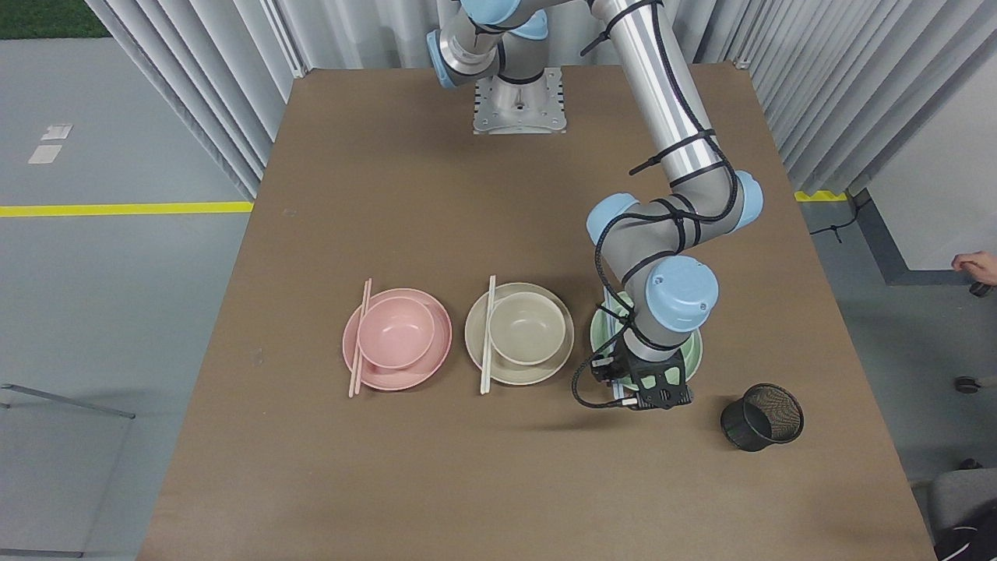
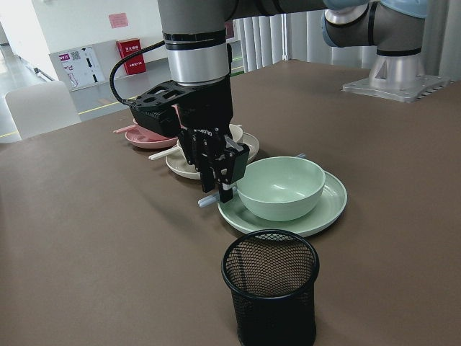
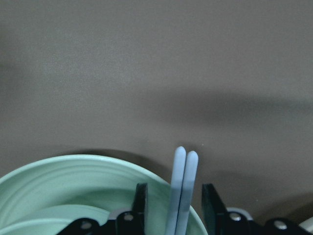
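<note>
My gripper is open over light blue chopsticks (image 3: 188, 178), which lie between its fingers on the rim of a mint green plate (image 3: 73, 171), beside a green bowl (image 2: 281, 189). In the front view the arm hides much of that setting. Left of it stand a cream plate (image 1: 533, 374) with cream bowl (image 1: 526, 327) and chopsticks (image 1: 487, 333), and a pink plate (image 1: 416, 374) with pink bowl (image 1: 397, 332) and chopsticks (image 1: 360, 336).
A black mesh cup (image 1: 762, 418) stands to the front right of the green setting. The near table area (image 1: 505, 495) is clear. The robot's base plate (image 1: 519, 121) is at the back.
</note>
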